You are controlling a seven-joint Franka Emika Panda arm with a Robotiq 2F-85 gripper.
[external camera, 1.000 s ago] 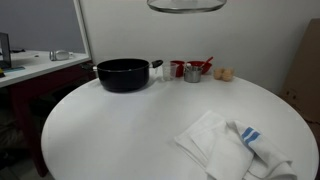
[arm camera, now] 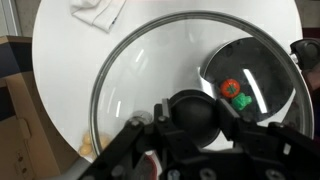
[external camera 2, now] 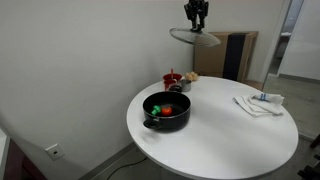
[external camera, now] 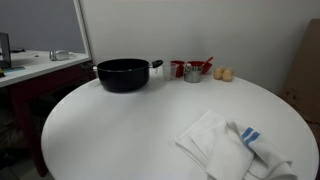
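A glass lid (external camera 2: 195, 37) hangs level, high above the table, with my gripper (external camera 2: 195, 12) over its middle. In the wrist view my gripper is shut on the lid's round dark knob (arm camera: 195, 116), and the lid's metal rim (arm camera: 97, 92) frames most of the picture. Well below stands the black pot (external camera 2: 167, 121), uncovered, at the table's left side. Inside it lie a red tomato (arm camera: 231, 88) and a green piece, perhaps broccoli (arm camera: 241, 101). Exterior view 1 shows the pot (external camera: 124, 75) but neither the lid nor my gripper.
Behind the pot stand a metal cup (external camera: 193, 73), red containers (external camera: 178, 68), a clear glass (external camera: 169, 70) and eggs (external camera: 225, 75). A white cloth with blue stripes (external camera: 233, 147) lies at the front right. The table's middle (external camera: 150, 125) is clear.
One second ago the lid's lower part showed at the top of exterior view 1. The things on the table have not moved.
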